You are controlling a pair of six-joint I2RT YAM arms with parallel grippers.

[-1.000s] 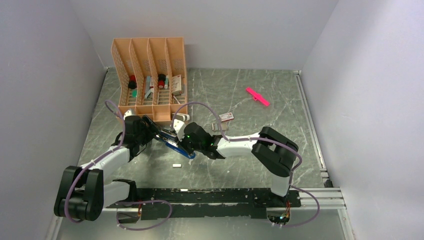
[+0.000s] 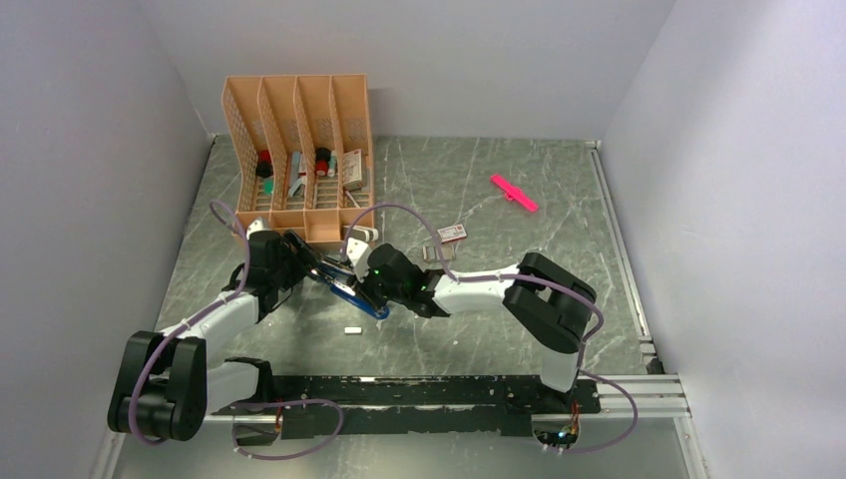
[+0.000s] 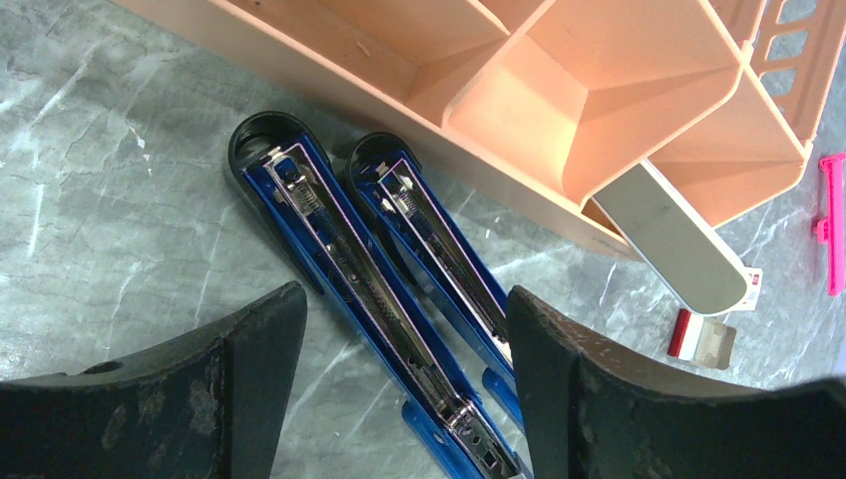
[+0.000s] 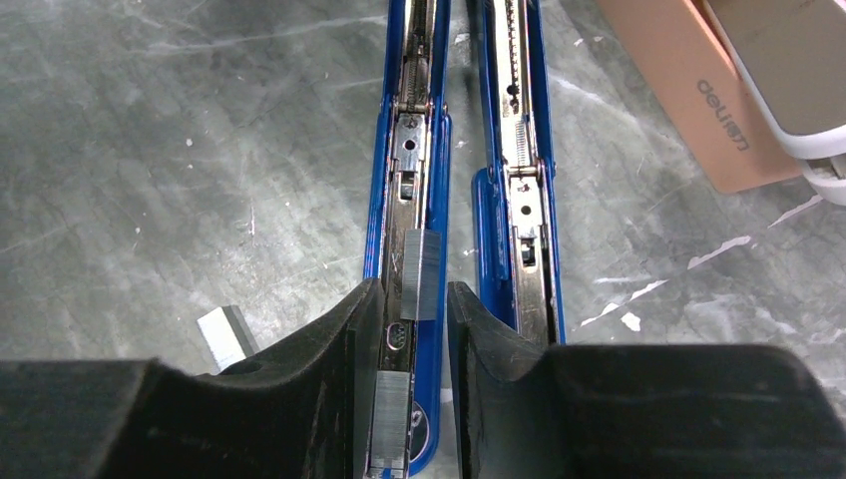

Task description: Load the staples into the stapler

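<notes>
An opened blue stapler (image 4: 410, 160) lies lengthwise below my right gripper, which is open in the right wrist view. Between its fingers, but apart from at least the left one, a grey staple strip (image 4: 421, 261) leans on the channel's right side, tipped rather than seated flat. Nearer the stapler's end is another staple block (image 4: 390, 414) in the channel. A second opened blue stapler (image 4: 527, 200) lies alongside. In the left wrist view my left gripper is open, its fingers on either side of the first stapler's (image 3: 364, 289) far portion.
A small loose staple block (image 4: 225, 336) lies on the table in front of the staplers. The orange organizer (image 2: 324, 228) stands close behind them, a white-edged item (image 3: 673, 239) jutting from it. A pink object (image 2: 514, 193) lies far right; the right-hand table is largely clear.
The strip has shifted right and tipped over.
</notes>
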